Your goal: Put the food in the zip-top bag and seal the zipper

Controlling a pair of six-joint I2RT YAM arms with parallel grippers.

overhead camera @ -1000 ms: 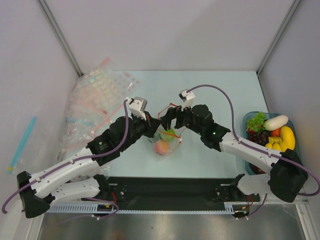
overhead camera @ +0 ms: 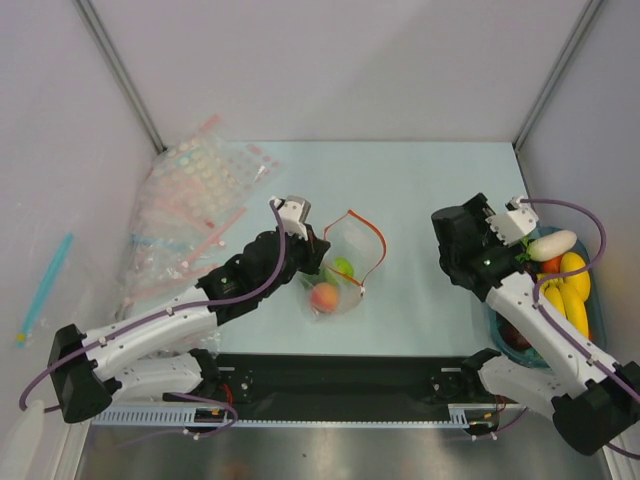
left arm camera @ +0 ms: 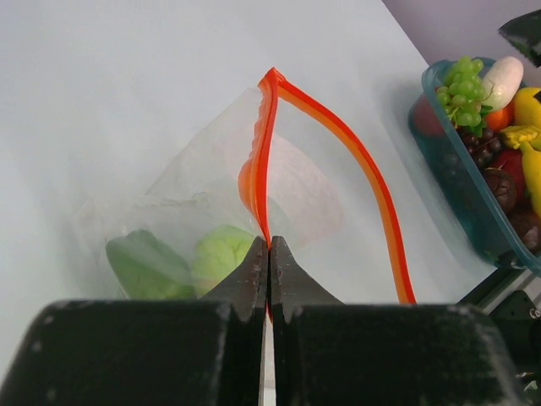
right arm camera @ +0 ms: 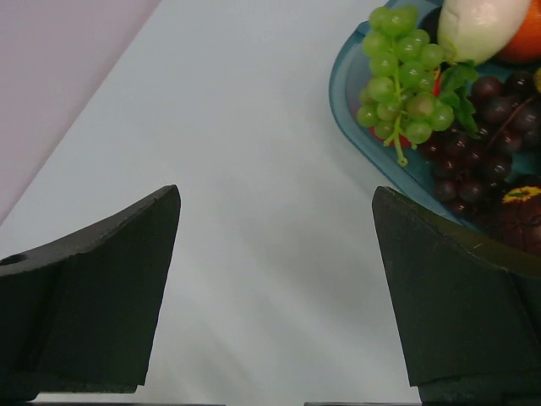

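The clear zip top bag (overhead camera: 350, 238) with its orange zipper (left arm camera: 385, 203) stands mid-table, mouth spread open. Through its film show a peach-coloured fruit (overhead camera: 323, 297), a light green item (left arm camera: 221, 255) and a darker green one (left arm camera: 148, 266). My left gripper is shut on the bag's zipper edge, pinching it at the fingertips. Over at the right, my right gripper is open and empty above bare table, just left of the food bin (right arm camera: 345, 106). In the top view, the right arm hides part of that bin.
The blue bin holds green grapes (right arm camera: 410, 72), dark grapes (right arm camera: 465, 165), a white vegetable (overhead camera: 552, 245) and bananas (overhead camera: 575, 285), among others. Flat clear bags (overhead camera: 190, 190) lie at the left. Free table (overhead camera: 415, 180) spreads between the bag and the bin.
My right gripper has swung from over the bag's mouth far to the right, beside the bin. The left gripper, still on the bag edge, has shifted slightly right, and the bag's mouth shows wide.
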